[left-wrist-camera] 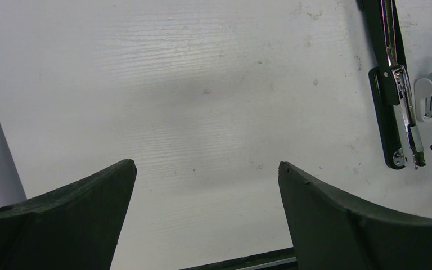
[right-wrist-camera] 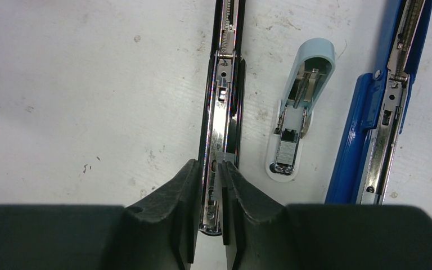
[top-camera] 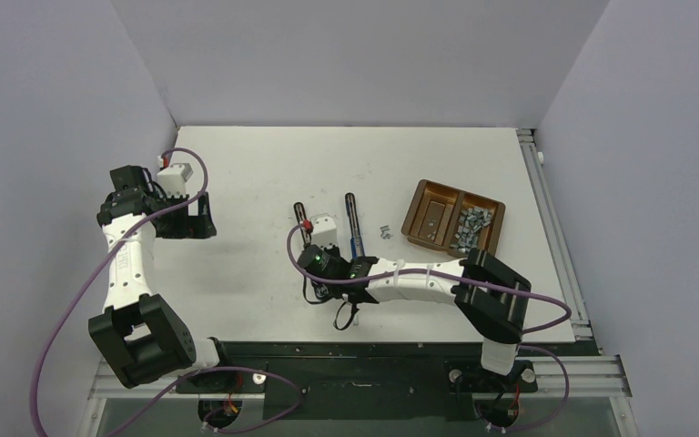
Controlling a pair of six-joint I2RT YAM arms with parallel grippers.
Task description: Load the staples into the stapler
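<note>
Three open staplers lie side by side: a black one (right-wrist-camera: 235, 118), a small pale mint one (right-wrist-camera: 318, 53) and a blue one (right-wrist-camera: 354, 140). My right gripper is over the lower end of the black stapler's channel, its fingers part open with a small gap; a grey staple strip shows at the right fingertip, and whether it is held I cannot tell. My left gripper stands wide open and empty at the table's left side, far from the staplers.
A brown two-compartment box (top-camera: 410, 216) with grey pieces is at the right. Some small bits (top-camera: 384, 232) lie beside it. The left and back of the table (top-camera: 246, 159) are clear.
</note>
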